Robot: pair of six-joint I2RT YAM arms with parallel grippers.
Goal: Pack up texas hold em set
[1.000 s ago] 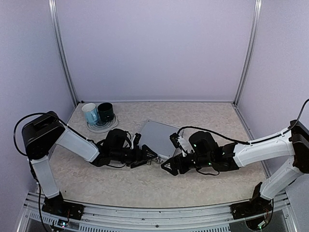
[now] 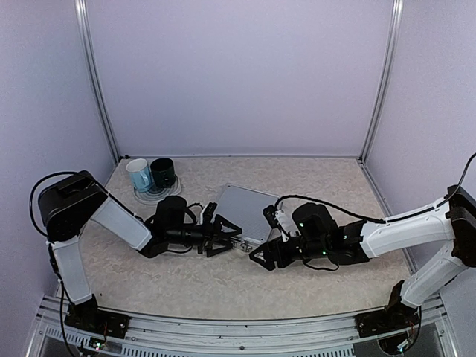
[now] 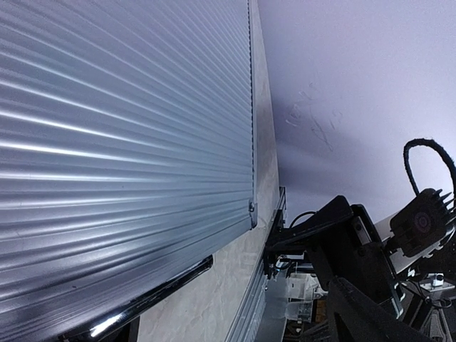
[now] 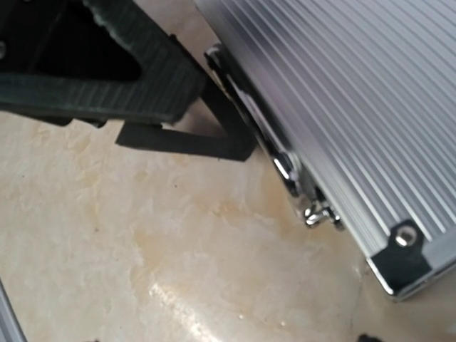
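A silver ribbed case point(image 2: 244, 208) lies flat on the table with its lid down. At its front edge sits a shiny handle point(image 4: 274, 153), with bright metal fittings at one end. My left gripper point(image 2: 229, 239) is at the case's front left, its fingers spread near the handle. One of those black fingers point(image 4: 153, 85) shows in the right wrist view beside the handle; whether it touches cannot be told. My right gripper point(image 2: 262, 260) stands parted at the case's front right, nothing visible between its fingers. In the left wrist view the ribbed lid fills the left half.
A light-blue mug point(image 2: 138, 175) and a black mug point(image 2: 163, 172) stand on a round coaster point(image 2: 151, 196) at the back left. The table point(image 2: 335, 178) is bare at the back right and along the front. Walls enclose the back and sides.
My left gripper has spread its fingers and risen slightly. The right arm has barely moved, and the case lies where it was.
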